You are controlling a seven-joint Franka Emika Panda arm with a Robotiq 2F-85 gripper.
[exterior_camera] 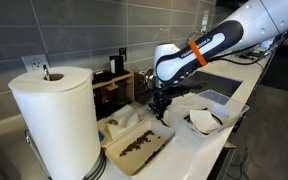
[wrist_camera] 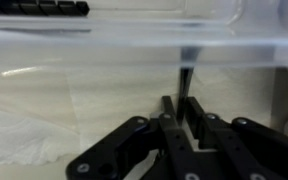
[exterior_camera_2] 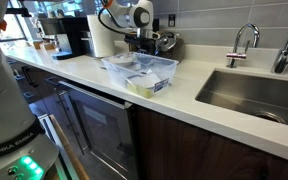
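Observation:
My gripper points down over the counter, beside the clear plastic bin. In the wrist view, a thin dark strip [wrist_camera: 186, 78], perhaps a handle, runs up from between its fingers. Whether the fingers grip it cannot be told. From the side, the gripper [exterior_camera: 158, 108] hangs between the shallow white tray [exterior_camera: 117, 163] and the clear bin [exterior_camera: 230, 104]. Dark brown pieces [exterior_camera: 137, 145] lie scattered in that tray. A white item [exterior_camera: 203, 120] rests inside the bin.
A large paper towel roll [exterior_camera: 56, 125] stands at the near left. Behind the tray is a wooden box [exterior_camera: 120, 121] against the tiled wall. In the other exterior view, a sink [exterior_camera_2: 254, 100] lies to the right, with clear counter [exterior_camera_2: 199, 98] before it.

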